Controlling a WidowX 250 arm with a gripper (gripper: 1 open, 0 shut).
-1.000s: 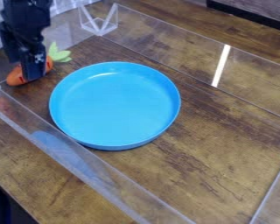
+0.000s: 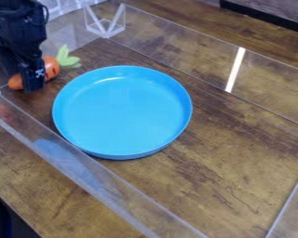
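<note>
The black gripper (image 2: 29,72) is lowered at the upper left, open, over an orange toy carrot (image 2: 49,70) with pale green leaves. Its fingers reach down around or onto the carrot's body; whether they touch it is unclear. Just right of the carrot, a large light-blue plate (image 2: 122,112) lies on the wooden surface.
Transparent walls run along the lower left, the upper back and the right. A clear angular piece (image 2: 104,20) stands at the top. The wooden surface (image 2: 220,158) right of the plate is bare.
The gripper moved slightly left over the last second. The plate and carrot look to be in about the same places.
</note>
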